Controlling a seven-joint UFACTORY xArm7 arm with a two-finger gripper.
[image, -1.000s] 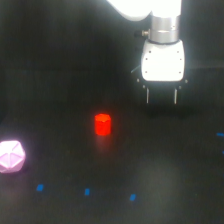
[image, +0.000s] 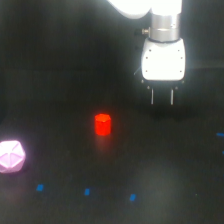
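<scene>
A small red block (image: 103, 125) rests on the dark surface, left of the middle. At the far left edge lies a pale pink, many-sided ball (image: 11, 156), partly cut off by the frame. My gripper (image: 162, 97) hangs down from the white hand at the upper right, to the right of the red block and apart from it. Its two thin fingers (image: 152, 97) stand apart, with nothing visible between them.
Small blue marks (image: 87, 191) lie in a row along the front of the dark table (image: 150, 155), and another blue mark (image: 220, 134) is at the right edge. The surface below my gripper and around the red block looks clear.
My gripper's fingers have drawn closer together, though a gap remains. The hand, the red block and the pink ball show no clear movement.
</scene>
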